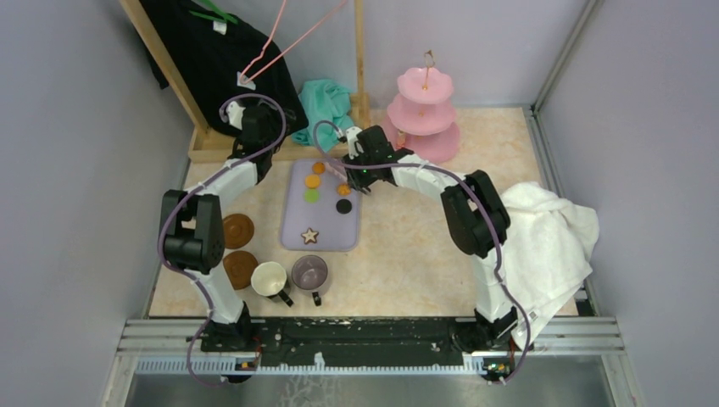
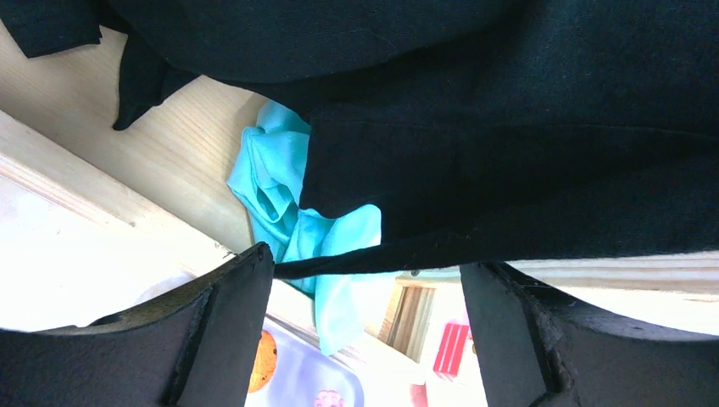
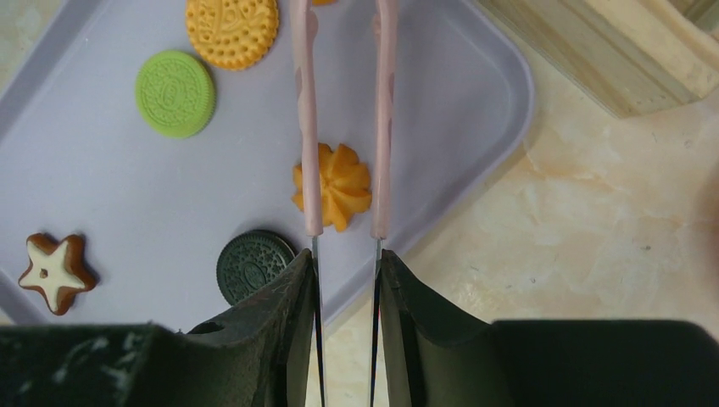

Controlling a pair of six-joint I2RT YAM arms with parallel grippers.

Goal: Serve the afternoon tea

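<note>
My right gripper holds pink-tipped tongs (image 3: 383,153), whose tips are parted over the lilac tray (image 3: 102,195), above an orange flower biscuit (image 3: 339,186). The tray also holds a dark biscuit (image 3: 254,263), a green one (image 3: 174,93), a round yellow one (image 3: 231,30) and a star (image 3: 55,271). My left gripper stands open at the black garment (image 2: 441,153) on the wooden rack; whether cloth lies between its fingers I cannot tell. A pink three-tier stand (image 1: 424,119) is at back right, two mugs (image 1: 309,273) at front left.
Wooden saucers (image 1: 238,229) lie left of the tray. Turquoise cloth (image 1: 324,106) rests on the rack's base behind the tray. A white towel (image 1: 547,250) covers the right edge. The middle right of the table is clear.
</note>
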